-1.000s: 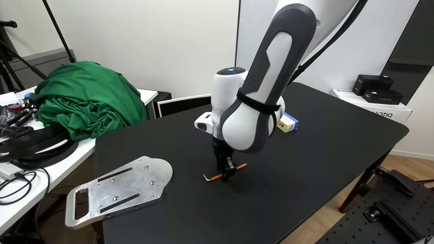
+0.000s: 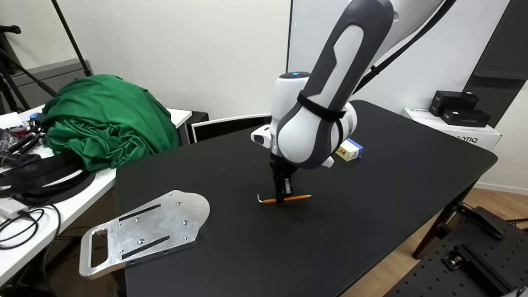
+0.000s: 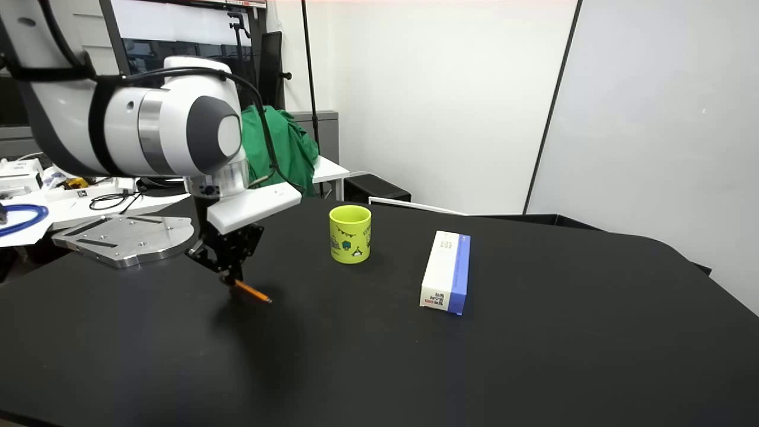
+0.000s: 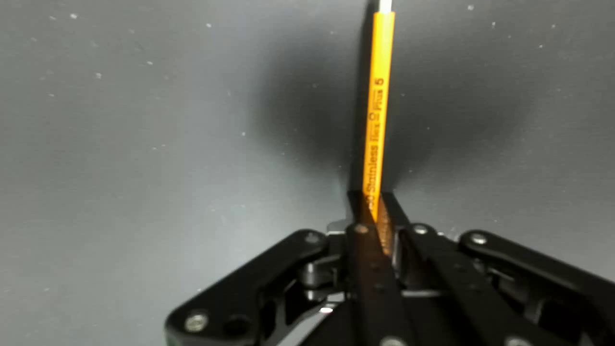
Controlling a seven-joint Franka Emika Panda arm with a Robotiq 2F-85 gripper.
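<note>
An orange hex key (image 2: 298, 197) with a bent metal end is gripped near its middle by my gripper (image 2: 280, 200). In the wrist view the orange shaft (image 4: 378, 104), printed with dark lettering, runs up and away from between the black fingers, which are shut on it. Its shadow lies close beside it on the table. From the second exterior view, one orange end of the hex key (image 3: 254, 292) sticks out past my gripper (image 3: 229, 280), with the rest hidden behind the fingers.
A lime-green cup (image 3: 350, 235) stands upright on the black table (image 3: 569, 341). To its right lies a white and blue box (image 3: 445, 273). A silver metal plate (image 2: 161, 225) rests at the table's left side. Much of the table's right part is clear.
My gripper has moved up and a little right in the first exterior view, carrying the hex key.
</note>
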